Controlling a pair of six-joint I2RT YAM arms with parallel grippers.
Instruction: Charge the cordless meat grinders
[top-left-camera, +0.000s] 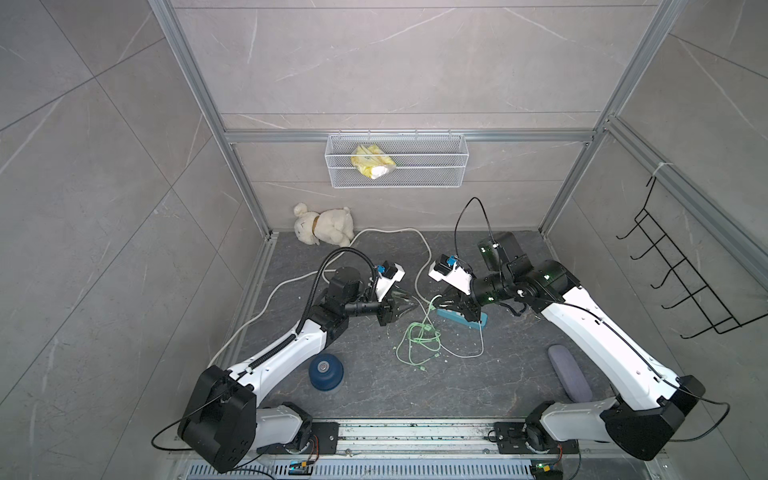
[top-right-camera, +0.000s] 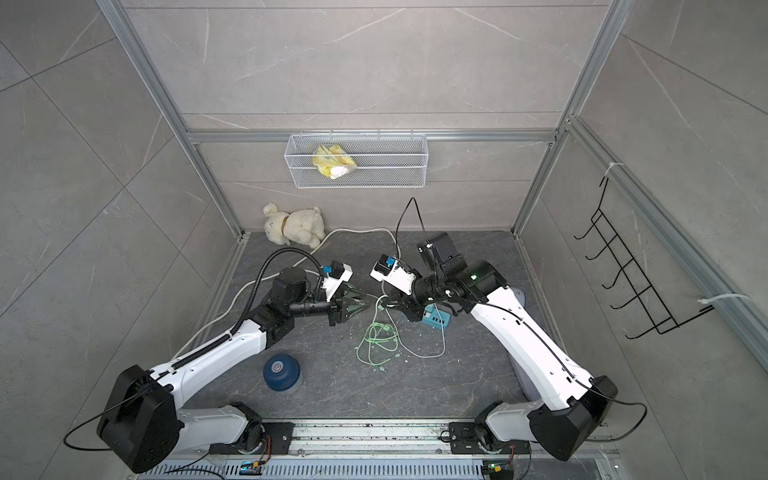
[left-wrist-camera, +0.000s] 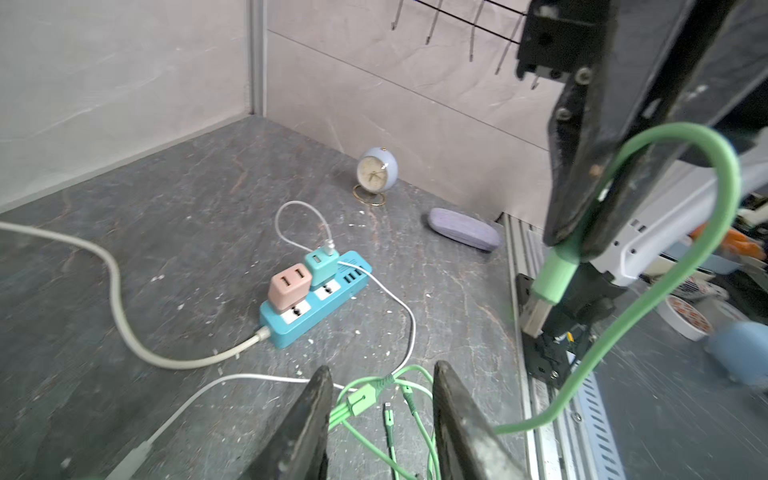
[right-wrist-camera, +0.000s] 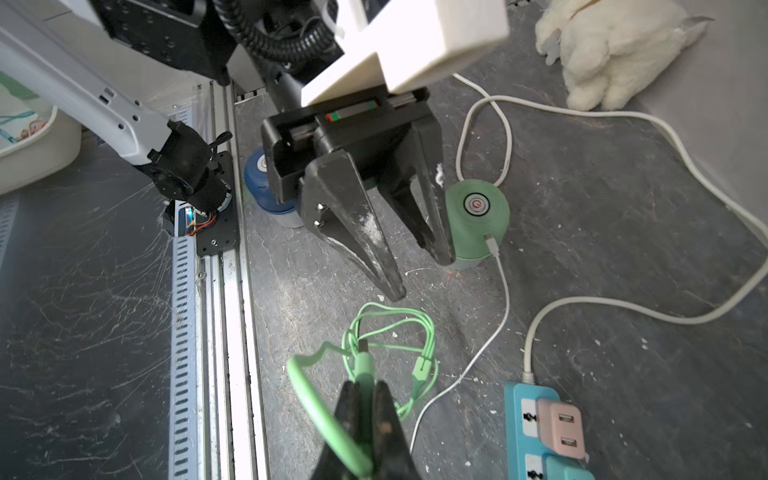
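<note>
My right gripper is shut on a green charging cable, whose metal plug (left-wrist-camera: 536, 314) points downward. My left gripper stands open near it, empty, above tangled green cables (right-wrist-camera: 392, 328). A green grinder (right-wrist-camera: 477, 220) sits behind my left gripper in the right wrist view, with a white cable (right-wrist-camera: 502, 312) plugged in. A blue grinder (top-left-camera: 325, 369) stands at front left. The blue power strip (left-wrist-camera: 316, 308) carries a pink adapter (left-wrist-camera: 288, 289) and a teal adapter (left-wrist-camera: 320, 264).
A plush bear (top-left-camera: 324, 225) lies at back left. A purple case (left-wrist-camera: 464, 228) and small clock (left-wrist-camera: 376, 172) are at the right. A wire basket (top-left-camera: 396, 160) hangs on the back wall. Front middle floor is mostly clear.
</note>
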